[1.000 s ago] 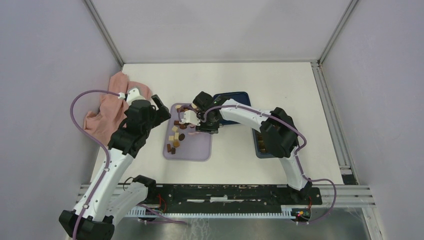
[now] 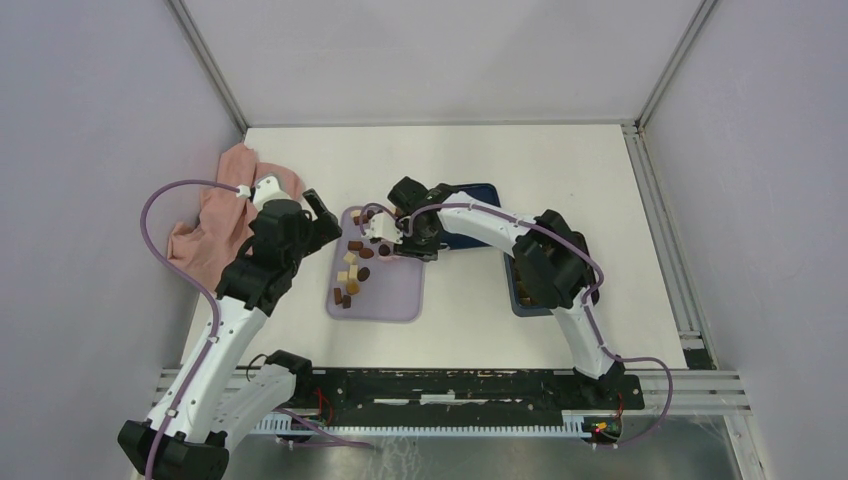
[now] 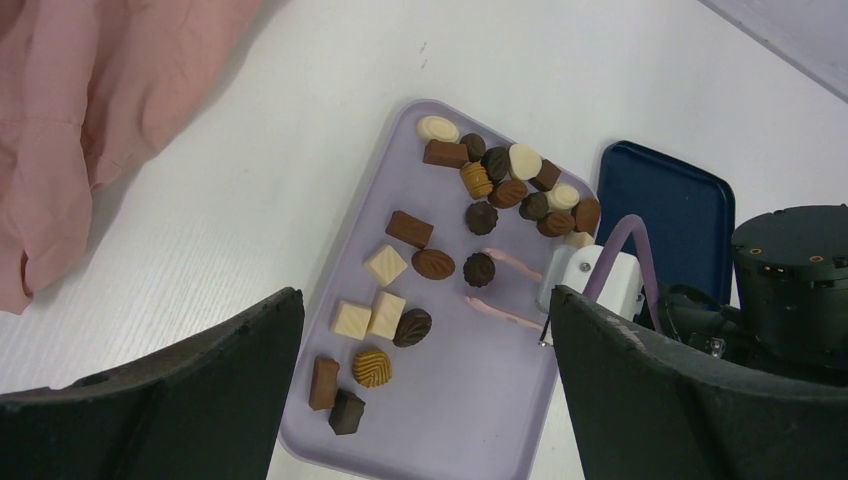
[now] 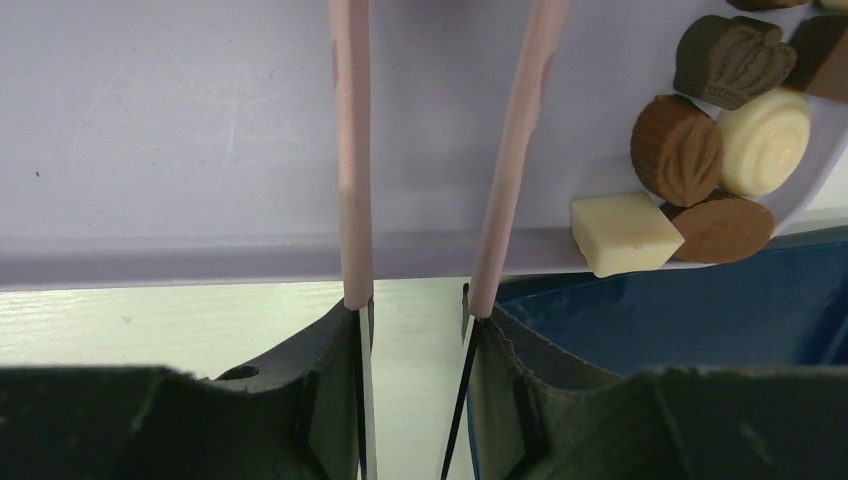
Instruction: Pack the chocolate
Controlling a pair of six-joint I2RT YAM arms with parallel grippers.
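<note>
Assorted dark, brown and cream chocolates lie on a lilac tray (image 2: 390, 305). My right gripper reaches over it from the right, its thin pink fingers (image 4: 354, 150) parted. In the left wrist view, one finger appears on each side of a dark round chocolate (image 3: 479, 269); contact cannot be told. The right wrist view cuts off the fingertips at its top edge. My left gripper (image 2: 322, 217) hangs left of the tray, open and empty. A dark blue box (image 2: 518, 292) with compartments, some holding chocolates, stands at the right, partly hidden by the right arm.
Behind the right arm sits a dark blue tray (image 3: 665, 190), close to the lilac tray's edge. Pink cloth (image 2: 212, 232) is bunched at the left of the table. The table's back and front middle are bare.
My right gripper has shifted slightly over the lilac tray, away from the front, and its fingers now appear around the dark round chocolate. The left arm has stayed put.
</note>
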